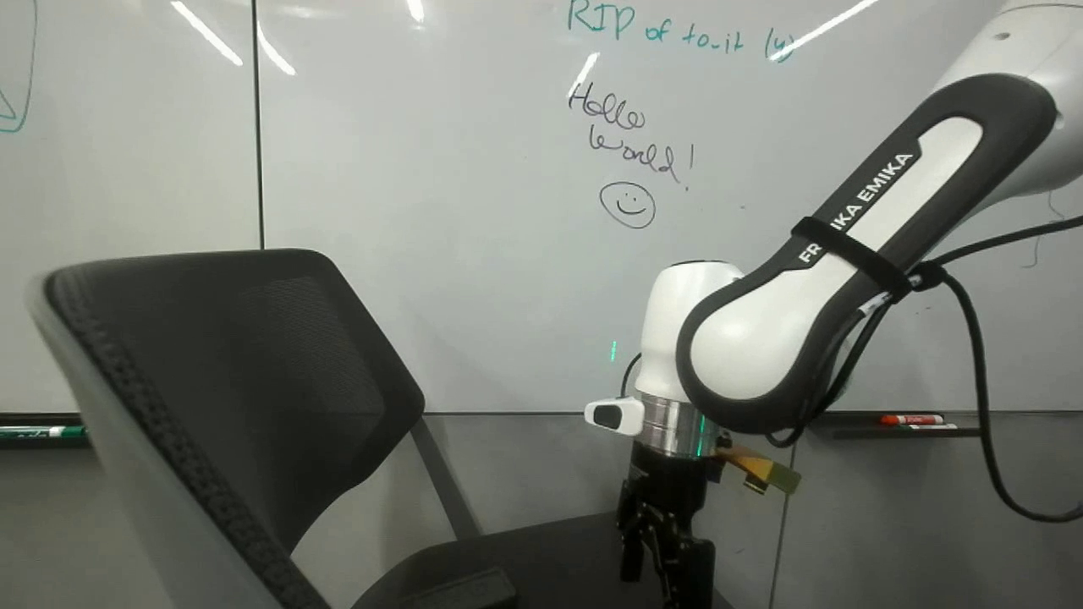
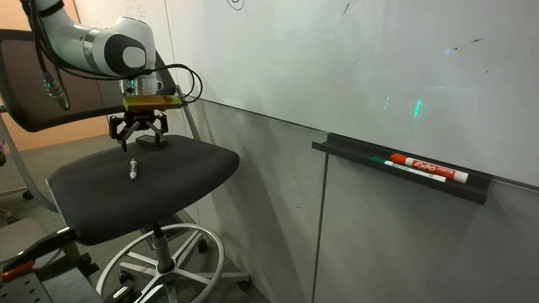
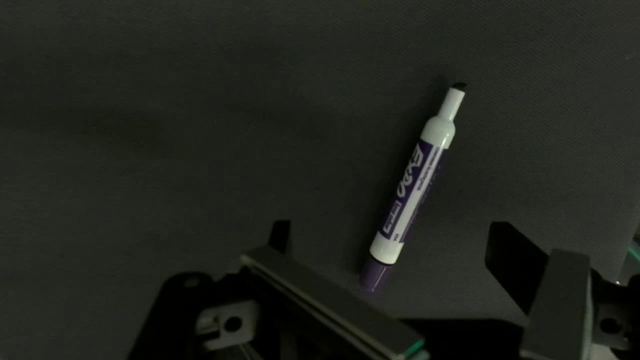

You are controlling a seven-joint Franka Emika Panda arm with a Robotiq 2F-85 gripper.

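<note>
A white marker with a purple label and purple cap end lies flat on the dark chair seat. In the wrist view it slants between my two fingers, its purple end nearest the gripper, and it appears clear of both. My gripper is open and points down over the seat, above and behind the marker as exterior view 2 sees it. Nothing is between the fingers. The gripper hides part of the seat in exterior view 1, where the marker does not show.
A dark block-like eraser sits at the seat's back. The chair backrest rises to the left. Behind stands the whiteboard; its tray carries a red Expo marker and a green-capped one.
</note>
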